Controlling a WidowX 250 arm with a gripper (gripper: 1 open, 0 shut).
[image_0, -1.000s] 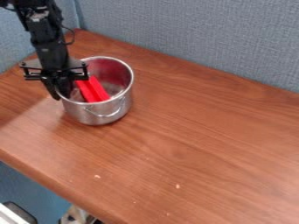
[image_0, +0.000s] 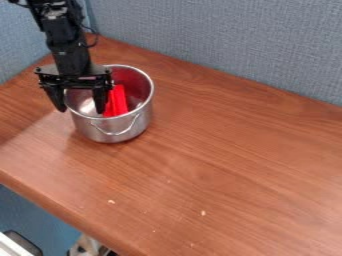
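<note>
A shiny metal pot (image_0: 130, 124) with a wire handle stands on the left part of the wooden table. Red objects (image_0: 118, 99) lie inside it. My black gripper (image_0: 79, 101) is over the pot's left side, open, one finger outside the near-left wall and the other over the inside, partly hiding the red objects.
The wooden table (image_0: 247, 170) is clear to the right and in front. Grey-blue padded walls (image_0: 241, 40) rise behind it. The table's front edge runs across the lower left, with some small items below it.
The gripper's fingers have spread apart and shifted slightly to the right over the pot. The pot looks almost unmoved.
</note>
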